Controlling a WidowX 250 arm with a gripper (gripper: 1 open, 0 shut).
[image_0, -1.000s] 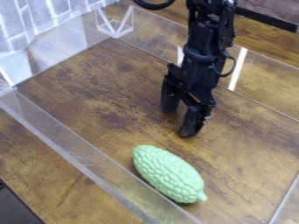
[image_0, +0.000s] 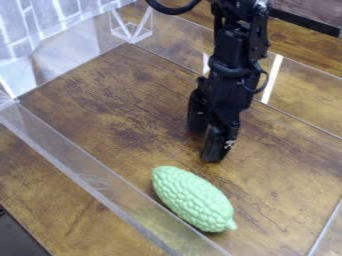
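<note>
My black gripper (image_0: 207, 135) hangs low over the middle of the wooden surface, its fingers pointing down with their tips at or close to the wood; it stands open, and I see nothing held. A pale green, bumpy, elongated vegetable (image_0: 194, 198) lies in the near part of the area, below and slightly left of the gripper, apart from it.
Clear plastic walls (image_0: 94, 175) border the wooden area (image_0: 94, 100). A whitish patterned cloth or curtain (image_0: 47, 35) is at the back left. The left and middle of the floor are otherwise clear.
The gripper has shifted and turned slightly, its body a little to the left of where it was. The green vegetable has not moved.
</note>
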